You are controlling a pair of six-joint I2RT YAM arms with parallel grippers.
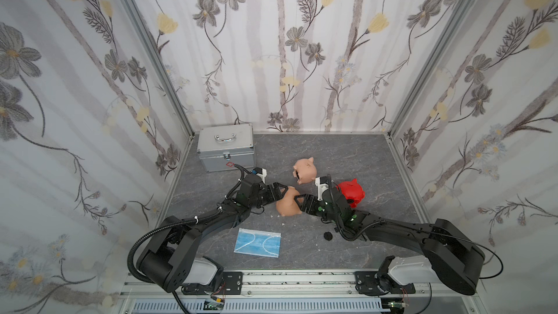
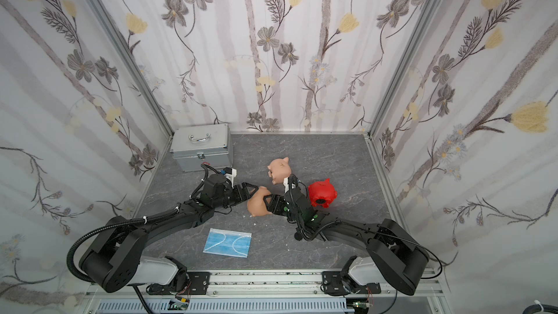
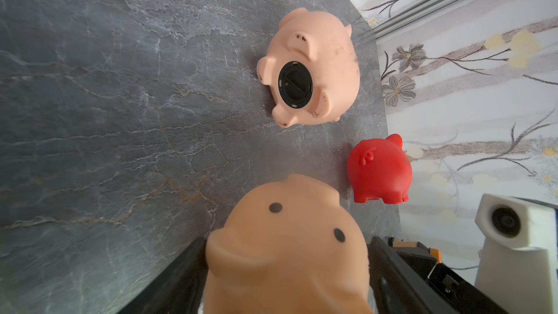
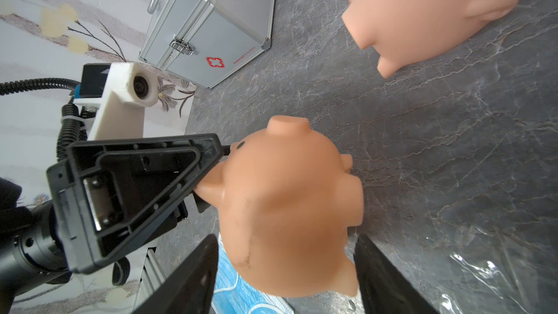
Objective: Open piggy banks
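Observation:
A peach piggy bank [image 1: 287, 204] is between my two grippers at the middle of the table. My left gripper is open, its fingers either side of the bank's face. From the other side, my right gripper is part open around the same bank, with a small gap at one finger. This bank's underside is hidden. A second peach bank [image 3: 331, 61] lies behind on its side, a black plug [image 3: 295, 85] in its belly. The red bank [image 2: 322, 190], behind my right arm, shows a dark round spot.
A silver case [image 1: 225, 150] stands at the back left. A blue mask [image 1: 257, 242] lies flat in front. One small black disc [image 1: 327, 236] rests near my right arm. Bare table lies at the back right.

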